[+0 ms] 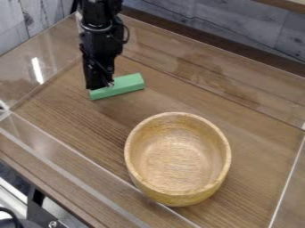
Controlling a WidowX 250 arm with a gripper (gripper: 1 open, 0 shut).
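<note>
A small green block (119, 86) lies on the wooden table at the upper middle. My black gripper (93, 77) hangs over the block's left part; it appears shut, and I cannot tell whether it touches the block. A large round wooden bowl (177, 156) stands at the lower middle, apart from the block.
The wooden tabletop (238, 89) is bare to the right and at the left front. Its left edge, with dark floor and cables beyond, runs along the lower left.
</note>
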